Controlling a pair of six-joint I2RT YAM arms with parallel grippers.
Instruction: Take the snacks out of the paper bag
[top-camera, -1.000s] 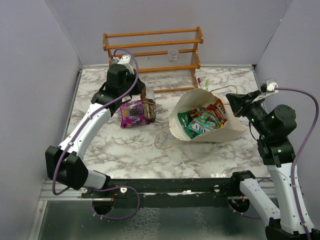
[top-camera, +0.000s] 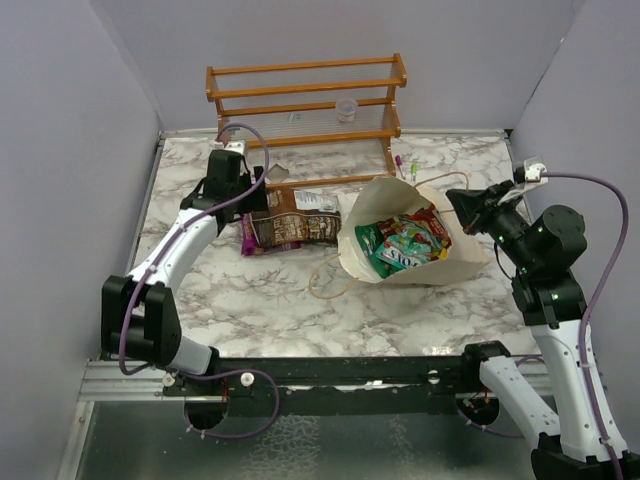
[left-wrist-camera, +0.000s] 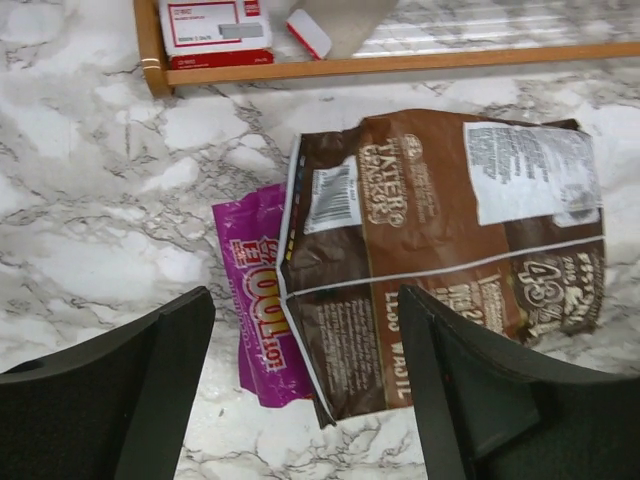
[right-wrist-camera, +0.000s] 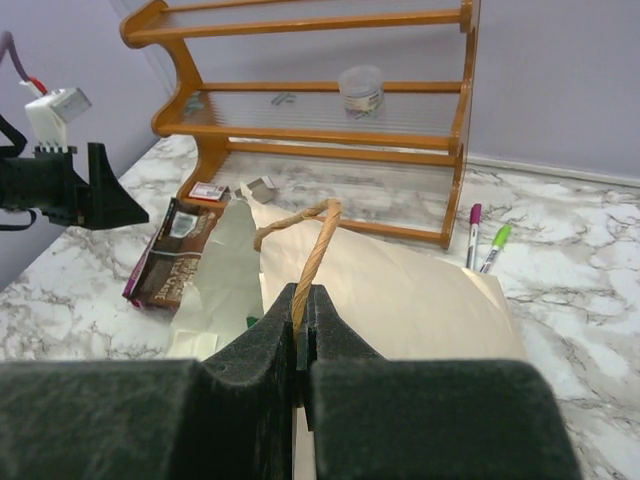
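Note:
The white paper bag (top-camera: 447, 262) lies on its side, mouth toward the left, with green and red snack packs (top-camera: 405, 240) inside. My right gripper is shut on the bag's twisted handle (right-wrist-camera: 315, 262) at the bag's right. At the left, my left gripper stands open above a brown snack pack (left-wrist-camera: 430, 240), which lies over a purple pack (left-wrist-camera: 255, 290) on the table, outside the bag.
A wooden two-tier rack (top-camera: 300, 135) stands at the back, with a clear cup (top-camera: 346, 108) and small boxes (left-wrist-camera: 215, 30). Two markers (right-wrist-camera: 473, 235) lie right of it. The front of the marble table (top-camera: 230, 320) is clear.
The brown pack, earlier raised at my left gripper, now lies flat over the purple one. The left gripper has let go and moved slightly left. The right arm has barely moved.

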